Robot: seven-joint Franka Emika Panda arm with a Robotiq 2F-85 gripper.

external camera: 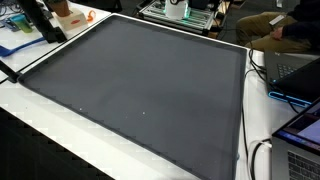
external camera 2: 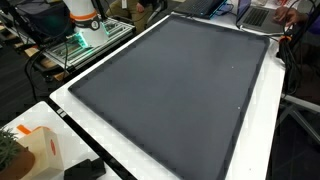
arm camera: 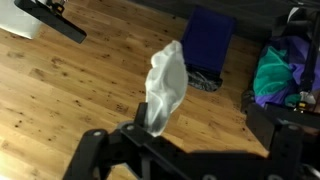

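Observation:
In the wrist view, my gripper stands open, with its dark fingers point(arm camera: 92, 150) spread wide. A blurred, pale elongated thing point(arm camera: 165, 85) shows in the gap between them, in front of a wooden floor point(arm camera: 70, 100). What it is, and whether it touches a finger, I cannot tell. Neither exterior view shows the gripper. The grey board point(external camera: 150, 85) on the white table is bare in both exterior views.
Beyond the table's edge, the wrist view shows a dark blue item point(arm camera: 207, 40) and green and purple cloth point(arm camera: 272, 75) on the floor. Laptops point(external camera: 298, 150) and cables line one table side. A potted plant point(external camera 2: 10, 150) and small boxes occupy one corner.

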